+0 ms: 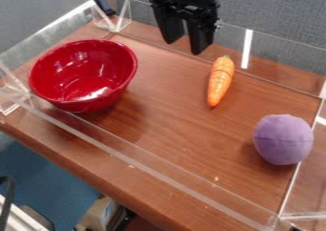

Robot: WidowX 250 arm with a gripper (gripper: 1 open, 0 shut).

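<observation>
My black gripper (185,30) hangs at the top centre, above the back of the wooden table and up and to the left of an orange carrot (219,80). A red bowl (83,74) stands on the left, and a purple ball (283,139) sits on the right near the front. The gripper's fingers point downward; whether they are open or shut is hard to tell from this view.
Clear plastic walls border the wooden table (173,149). The middle and front of the surface are otherwise bare. A grey partition stands behind, and cables and a box lie below at the lower left.
</observation>
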